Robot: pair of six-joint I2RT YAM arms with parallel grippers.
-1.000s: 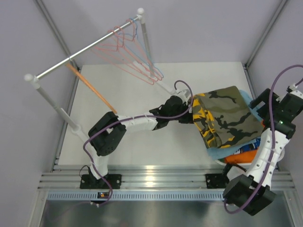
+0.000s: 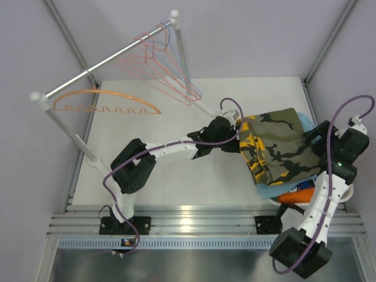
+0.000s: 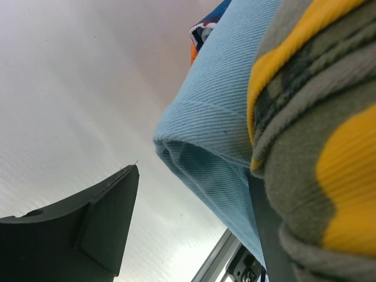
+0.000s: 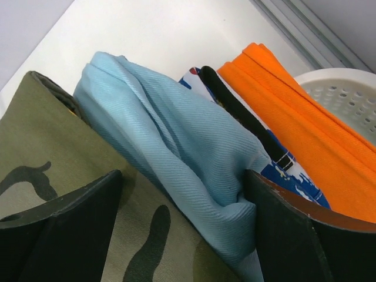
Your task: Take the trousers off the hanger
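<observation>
Folded camouflage trousers [image 2: 281, 144] lie on light-blue clothing [image 4: 164, 123] piled over a white basket [image 4: 346, 94] at the right. My left gripper [image 2: 234, 134] is at the trousers' left edge; its left wrist view shows the fingers part open, one partly hidden behind the camouflage cloth, with blue cloth between and beyond. My right gripper [image 2: 323, 135] is open over the right side of the pile, its fingers at the blue and camouflage cloth. An empty orange hanger [image 2: 117, 94] hangs on the rail.
The rack [image 2: 76, 77] stands at the left with several pink and blue hangers. Orange and patterned garments [image 4: 276, 100] lie under the blue one. The white table surface [image 2: 123, 129] is clear around the rack's middle.
The orange hanger has swung round on the rail. My right gripper has moved left and down in the top view, further over the pile. My left gripper has shifted slightly right.
</observation>
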